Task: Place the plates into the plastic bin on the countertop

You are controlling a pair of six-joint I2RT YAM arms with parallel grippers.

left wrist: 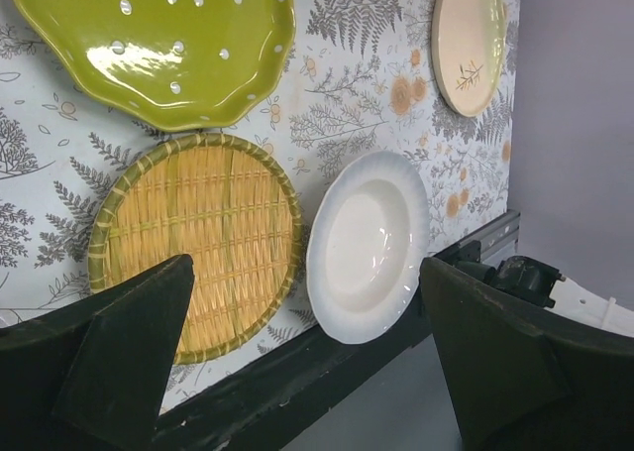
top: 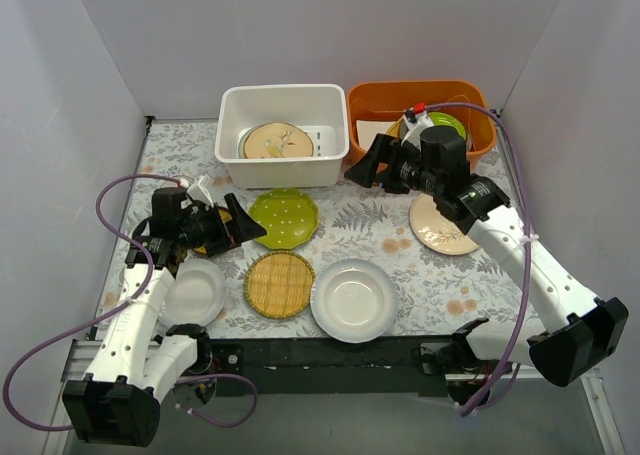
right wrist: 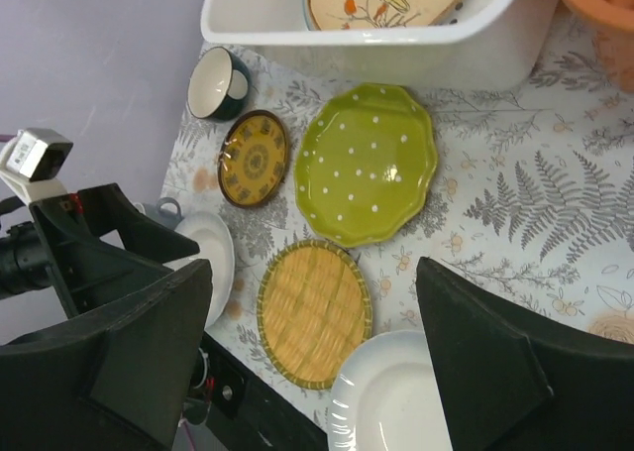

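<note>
A white plastic bin (top: 228,135) stands at the back of the counter, with a round beige plate (top: 278,141) with a bird picture inside it. In front of it lie a green dotted plate (top: 284,218), a woven plate (top: 279,285) and a white bowl-like plate (top: 354,301). Another white plate (top: 192,293) is partly under the left arm, and a beige plate (top: 440,224) rests at the right. My left gripper (top: 243,222) is open beside the green plate, empty. Open and empty too, my right gripper (top: 366,177) hangs above the counter in front of the orange bin.
The orange bin (top: 380,97) at the back right holds a green plate and other things. In the right wrist view, a small brown plate (right wrist: 254,159) and a dark green cup (right wrist: 218,84) lie left of the green plate. Patterned counter is bare right of the green plate.
</note>
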